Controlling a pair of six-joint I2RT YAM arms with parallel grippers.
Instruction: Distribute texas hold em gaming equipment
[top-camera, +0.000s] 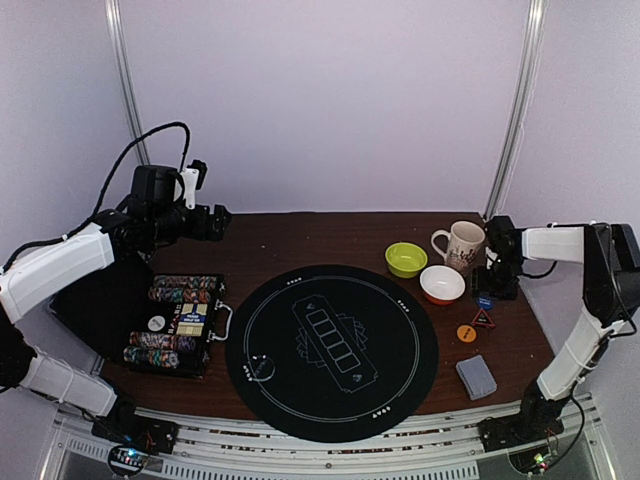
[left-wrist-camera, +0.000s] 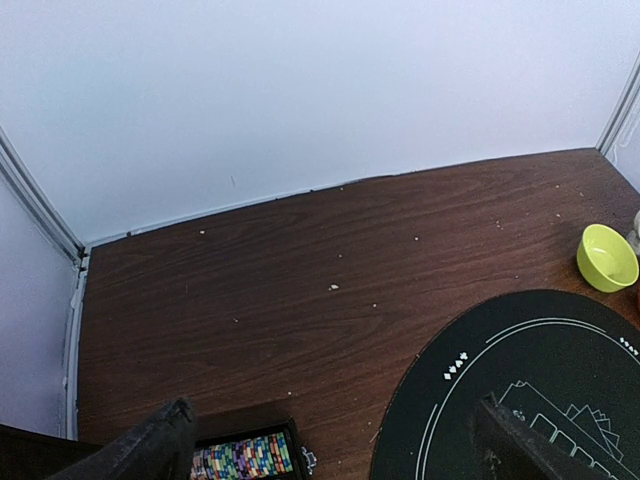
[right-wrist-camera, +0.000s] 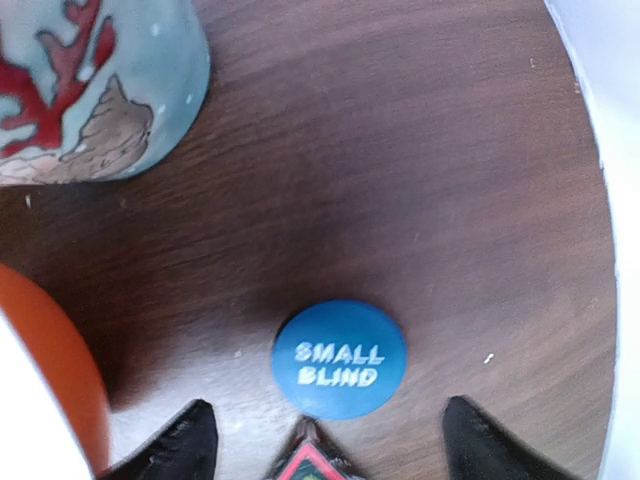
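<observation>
The blue SMALL BLIND button (right-wrist-camera: 338, 360) lies on the table beside a red triangular marker (right-wrist-camera: 308, 462), with my right gripper over it, fingers apart and empty. An orange button (top-camera: 466, 333) and a grey card deck (top-camera: 476, 376) lie nearer the front. The round black poker mat (top-camera: 330, 400) fills the centre; the open chip case (top-camera: 190, 318) is at the left, with chip rows and cards. My left gripper (top-camera: 215, 222) hangs open and empty above the back left of the table.
A green bowl (top-camera: 406, 258), a white-and-orange bowl (top-camera: 442, 283) and a mug (top-camera: 463, 248) stand at the right back, close to my right gripper. The back left of the table is clear.
</observation>
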